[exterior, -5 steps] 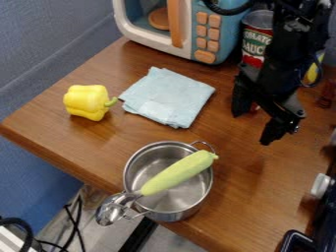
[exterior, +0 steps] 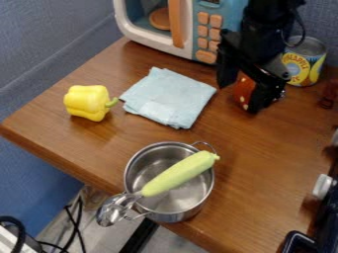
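My black gripper [exterior: 246, 74] is at the upper right, in front of the microwave, low over an orange-red object [exterior: 244, 90] that is partly hidden behind it. I cannot tell whether the fingers are open or shut on it. A yellow bell pepper [exterior: 89, 101] lies at the left, a folded light-blue cloth [exterior: 168, 97] in the middle. At the front stands a steel pot [exterior: 188, 205] with a pale green corn cob [exterior: 177, 174] across it.
A toy microwave [exterior: 149, 18] stands at the back, a yellow can [exterior: 302, 62] and a dark small jar [exterior: 329, 95] at the right. Black appliances line the lower right edge. The wood table [exterior: 251, 158] is clear right of the pot.
The gripper has moved back, away from the front of the table, and a little upward in view. The other things have not moved visibly.
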